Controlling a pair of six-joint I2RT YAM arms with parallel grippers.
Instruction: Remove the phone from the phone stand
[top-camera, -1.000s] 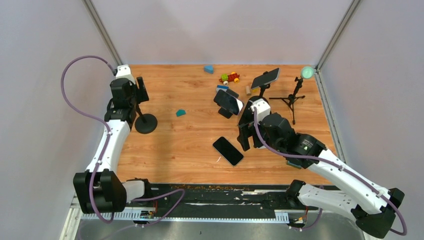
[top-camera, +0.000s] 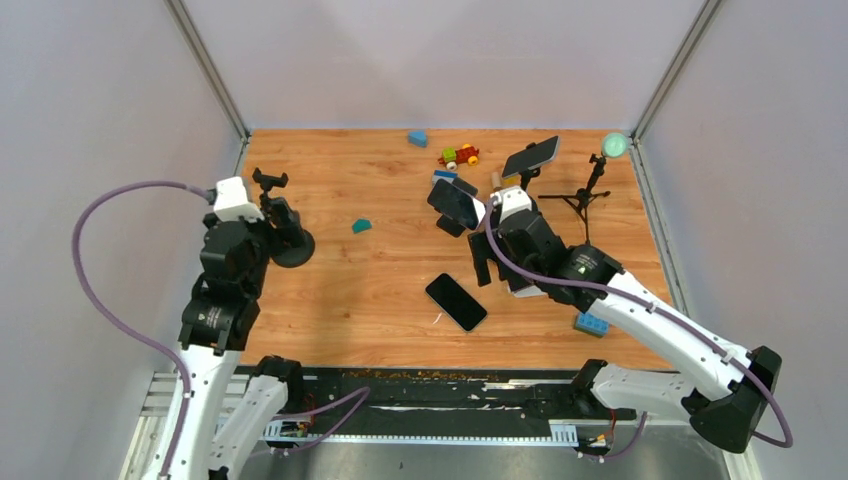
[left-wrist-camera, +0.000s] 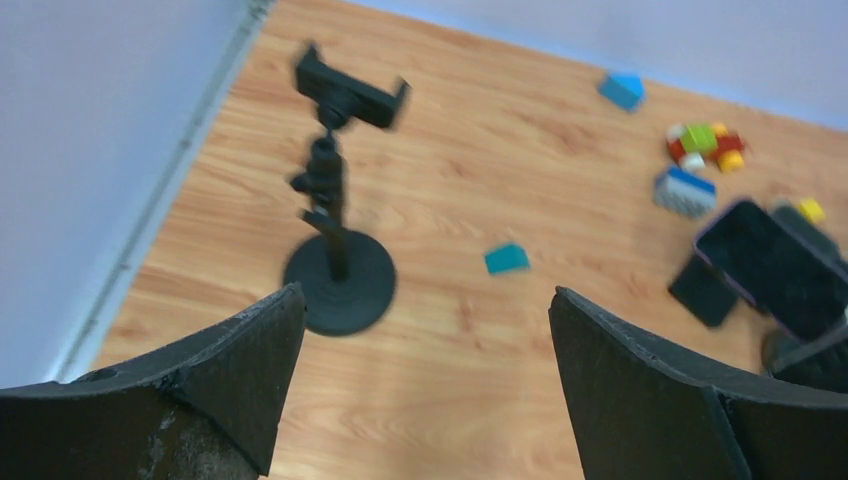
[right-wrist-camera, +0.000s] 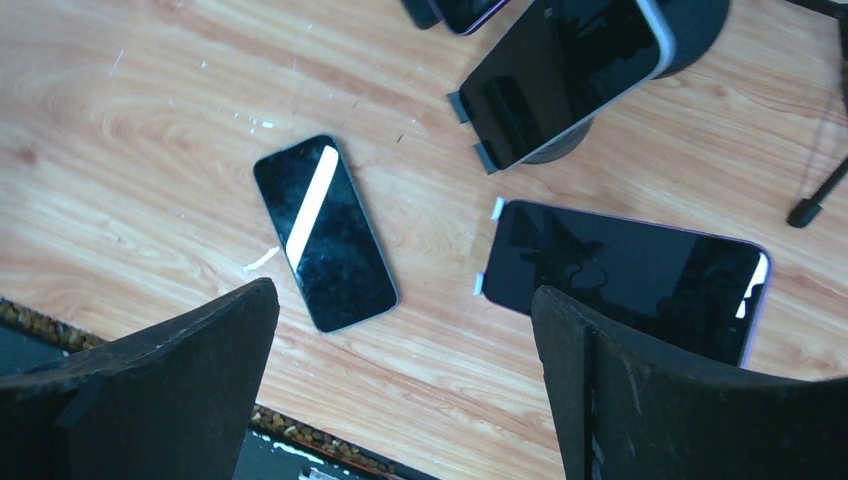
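Observation:
An empty black phone stand (left-wrist-camera: 338, 250) with a round base stands at the left, its cradle bare. My left gripper (top-camera: 280, 222) is open above and beside it, nothing between its fingers. A dark phone (top-camera: 456, 302) lies flat on the table, also visible in the right wrist view. My right gripper is open over the table right of that phone, holding nothing. Below it, a phone (right-wrist-camera: 625, 275) rests in clips; its support is hidden. Another stand holds a tilted phone (right-wrist-camera: 565, 75). Mid-table, a phone (top-camera: 456, 204) sits on a further stand.
Behind my right gripper, a tilted phone (top-camera: 532, 157) sits on a tall stand. A black tripod (top-camera: 583, 198) stands at right. A teal block (top-camera: 361, 226), blue block (top-camera: 417, 138) and toy car (top-camera: 460, 156) are scattered about. The left-middle tabletop is mostly clear.
My left gripper has swung away from above the stand's top and risen, uncovering its cradle. My right gripper has shifted slightly left. The phones and stands have not moved.

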